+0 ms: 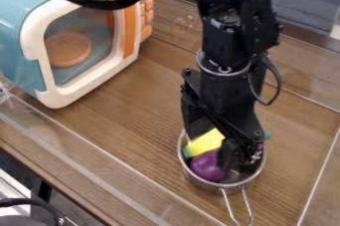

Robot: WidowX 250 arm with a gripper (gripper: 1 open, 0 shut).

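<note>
My black gripper is open, lowered into a metal strainer with one wire loop handle at the lower middle of the view. Its fingers are around or just over a purple eggplant-like object, which is partly hidden by them. A yellow object lies beside it in the strainer, also partly covered.
A toy microwave in light blue and white, with an orange plate inside, stands at the upper left. The wooden counter is clear between it and the strainer. Cables cross the top and lower-left corner.
</note>
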